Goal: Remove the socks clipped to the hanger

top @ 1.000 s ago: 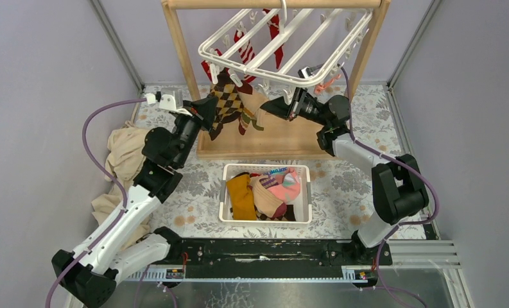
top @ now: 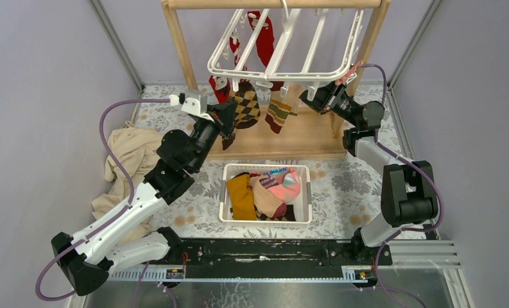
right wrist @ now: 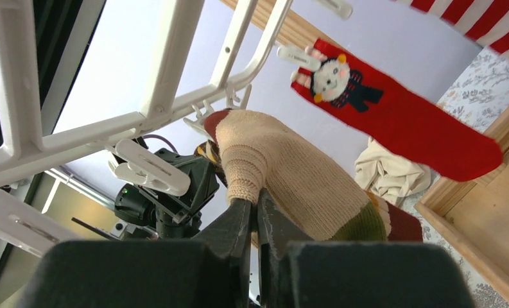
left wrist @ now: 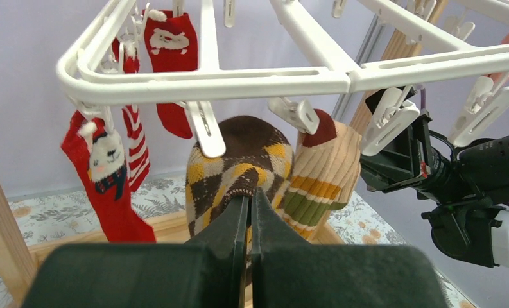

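A white clip hanger (top: pixel 277 74) holds red Christmas socks (left wrist: pixel 110 167). My left gripper (top: pixel 226 119) is shut on the brown-and-yellow checkered sock (left wrist: pixel 239 147), pinching a fold at the fingertips in the left wrist view. My right gripper (top: pixel 309 97) is shut on the beige striped sock (right wrist: pixel 284 179), its cloth gathered between the fingertips in the right wrist view. Both socks hang just under the hanger's front clips; whether clips still grip them is unclear.
A white basket (top: pixel 264 218) of loose socks stands in front of the wooden frame (top: pixel 271 149). Beige cloth (top: pixel 129 154) lies at the left. Floral surface is clear to the basket's right.
Both grippers have moved right, the right one also slightly upward in the top view. The checkered and striped socks and the hanger have shifted right with them.
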